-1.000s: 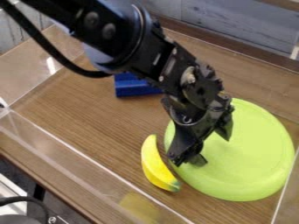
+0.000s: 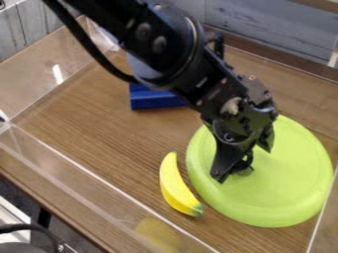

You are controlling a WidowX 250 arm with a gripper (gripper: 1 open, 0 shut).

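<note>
My black gripper (image 2: 232, 162) hangs low over the left half of a green plate (image 2: 284, 193), its fingertips pointing down at the plate's surface. Whether it holds anything, or how far apart the fingers are, is unclear behind the dark body. A yellow banana (image 2: 177, 186) lies on the wood just left of the plate, apart from the gripper.
A blue object (image 2: 152, 98) lies at the back, partly hidden by the arm. The wooden surface (image 2: 93, 128) is clear on the left, bordered by clear walls and a white slatted wall (image 2: 278, 40) behind.
My gripper has shifted slightly right and up in the view, away from the banana, and its fingers look somewhat differently angled. The banana and plate look unchanged.
</note>
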